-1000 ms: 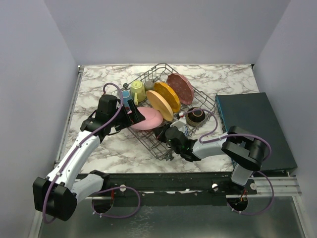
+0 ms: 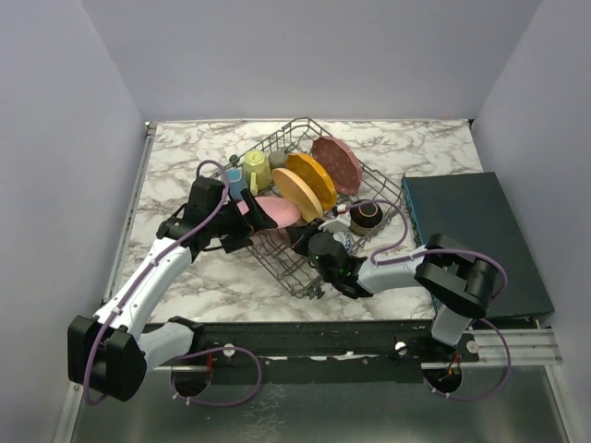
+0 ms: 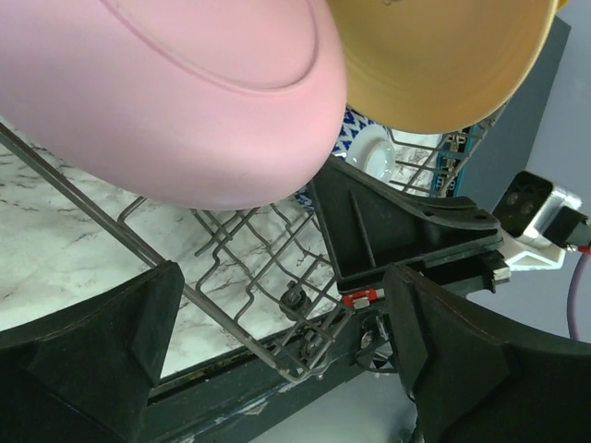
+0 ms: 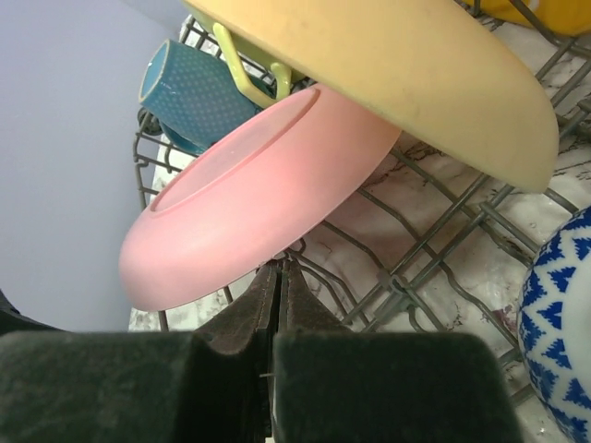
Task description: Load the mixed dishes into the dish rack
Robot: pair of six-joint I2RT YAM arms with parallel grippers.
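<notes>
A pink dish [image 2: 275, 210] leans at a slant in the wire rack [image 2: 295, 277], with cream-yellow [image 2: 294, 194], orange [image 2: 317, 175] and dusty-red [image 2: 334, 161] plates standing behind it. My left gripper is open just over the rack's left edge, beside the pink dish, with nothing between its fingers. My right gripper is shut at the lower side of the pink dish, its tips close to or touching it; nothing shows between them. A blue-white patterned dish [image 4: 559, 323] and a dark bowl [image 2: 366, 218] sit to the right.
A blue cup [image 4: 199, 92] and a green mug [image 2: 257, 168] occupy the rack's back left. A dark board [image 2: 476, 249] lies to the right. Bare marble shows left of and behind the rack.
My left gripper has shifted slightly right along the pink dish, and my right gripper has moved slightly. The pink dish has tipped up and back slightly; the other dishes look almost unchanged.
</notes>
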